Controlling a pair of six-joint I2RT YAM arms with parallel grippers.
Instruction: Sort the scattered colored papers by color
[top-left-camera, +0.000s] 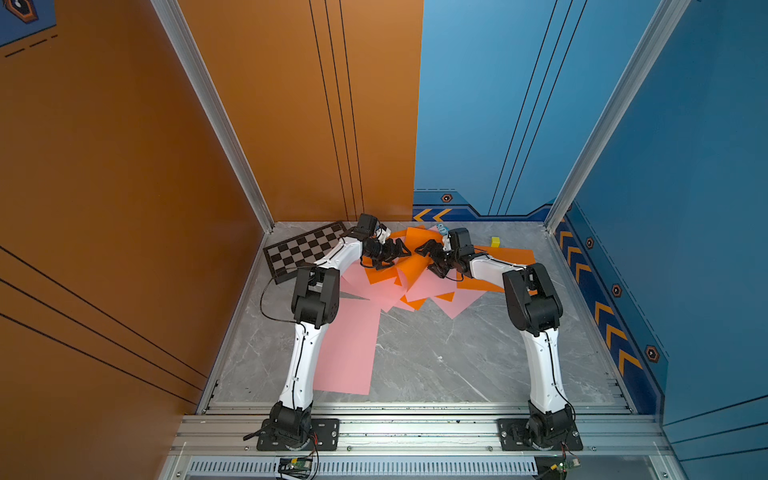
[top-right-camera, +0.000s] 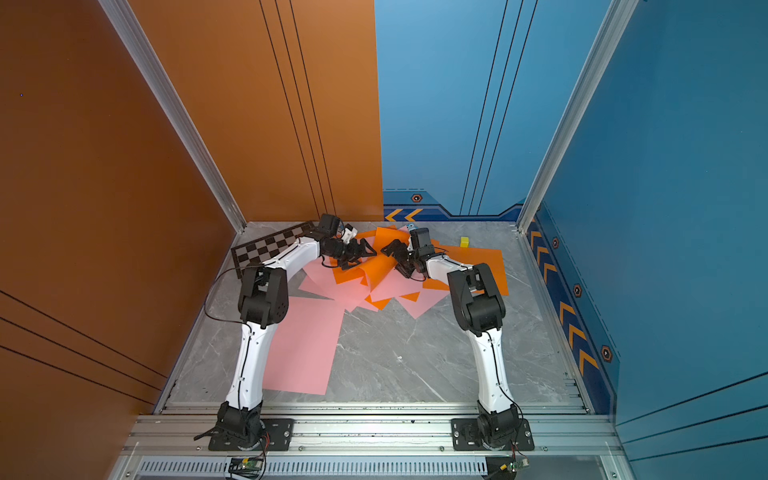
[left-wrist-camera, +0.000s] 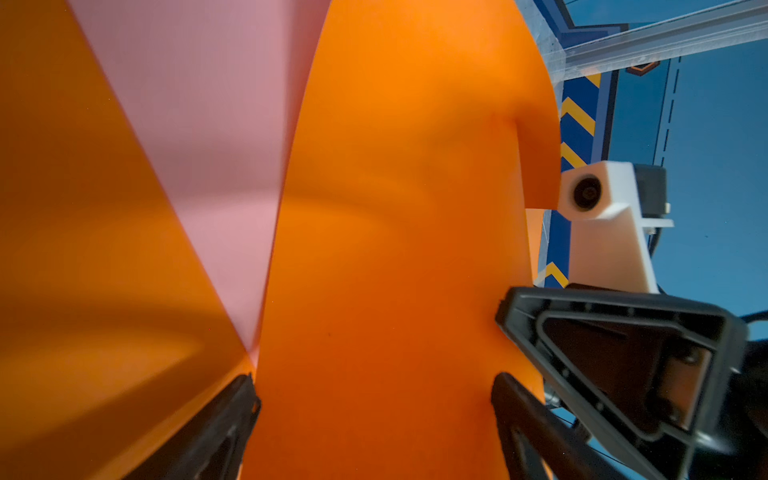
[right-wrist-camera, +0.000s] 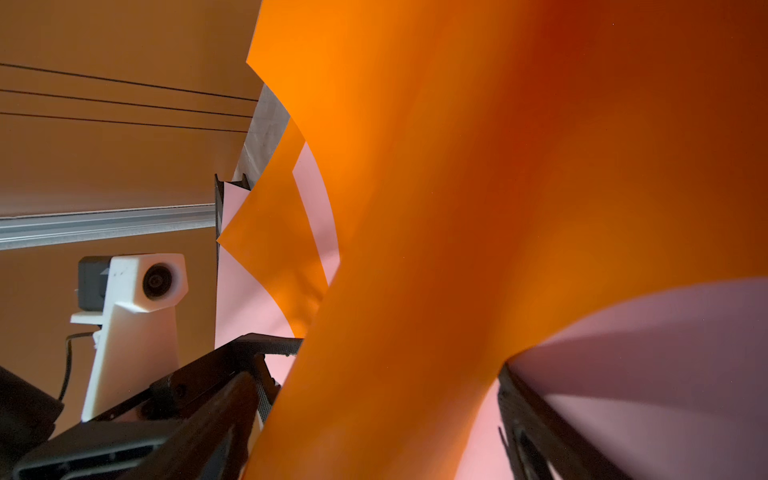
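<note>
Pink and orange papers lie overlapping in a pile at the back middle, with a large pink sheet (top-left-camera: 345, 344) at the front left. An upper orange sheet (right-wrist-camera: 416, 264) is curved and raised. My left gripper stands open at the pile's left, orange paper (left-wrist-camera: 400, 240) between and beyond its fingers. My right gripper faces it from the right, fingers apart around the curved orange sheet; whether they touch it I cannot tell. Another orange sheet (top-left-camera: 504, 256) lies at the right, partly under the right arm.
A black-and-grey checkerboard (top-left-camera: 304, 248) stands at the back left, beside the left arm. A small yellow block (top-left-camera: 495, 241) sits at the back right. The front middle and front right of the grey floor (top-left-camera: 448, 360) are clear.
</note>
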